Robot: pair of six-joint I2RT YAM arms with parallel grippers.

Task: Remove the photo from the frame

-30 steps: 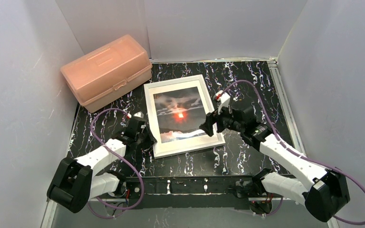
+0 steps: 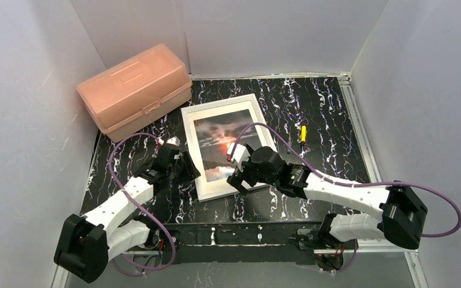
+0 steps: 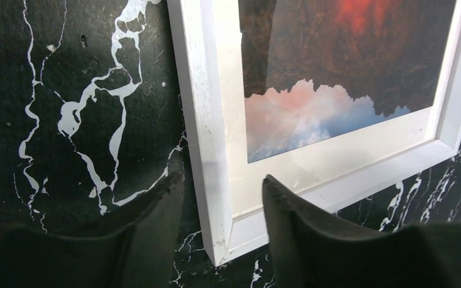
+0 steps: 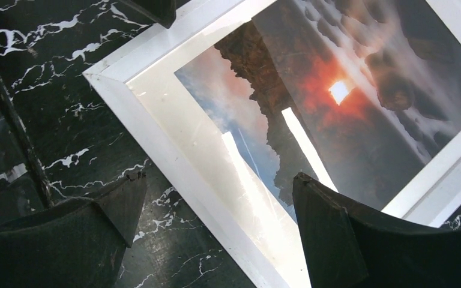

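A white frame [image 2: 190, 126] holding a sunset photo [image 2: 213, 138] behind glass lies on the black marbled table. My left gripper [image 2: 189, 171] is at the frame's left side; in the left wrist view its open fingers [image 3: 282, 210] straddle the lower-left corner's side strip [image 3: 207, 150], with nothing seen gripped. My right gripper [image 2: 240, 183] hangs over the frame's lower right part; in the right wrist view it stands open above the lower edge [image 4: 186, 192], nothing between its fingers.
A pink toolbox [image 2: 133, 90] stands at the back left. A yellow screwdriver [image 2: 304, 133] lies right of the frame. Walls [image 2: 414, 120] enclose the table; its back right is fairly clear.
My right gripper has swung leftward and down from the frame's right edge to over its lower part. The left gripper has shifted slightly; the frame has turned or shifted very slightly, if at all.
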